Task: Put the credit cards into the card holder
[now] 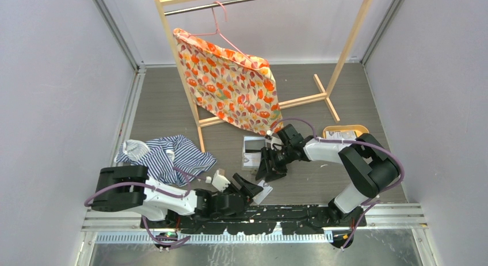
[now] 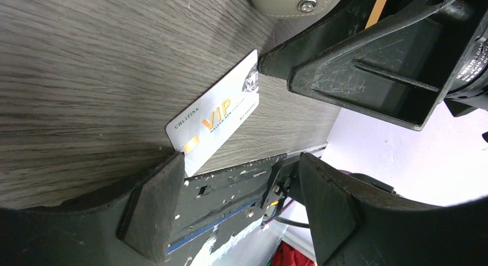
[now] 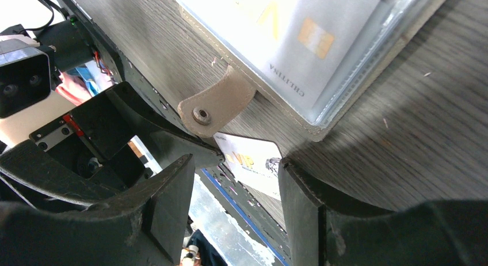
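A silver VIP credit card (image 2: 221,113) lies on the table near the front edge. My left gripper is open at the card's near end, one of its fingers (image 2: 167,185) close beside the corner. At the far end, a finger of my right gripper appears to touch the card's edge. The right fingers stand apart, with part of the card (image 3: 247,162) visible between them and nothing clamped. Behind lies the card holder (image 1: 251,161), its clear pocket holding another silver card (image 3: 313,41) in the right wrist view. Its snap strap (image 3: 216,107) points toward the loose card.
A yellow tray (image 1: 362,128) with cards stands at the right. Striped cloth (image 1: 178,156) lies at the left. A wooden rack (image 1: 302,101) with a hanging floral cloth (image 1: 230,84) fills the back. Both grippers crowd close together over the card.
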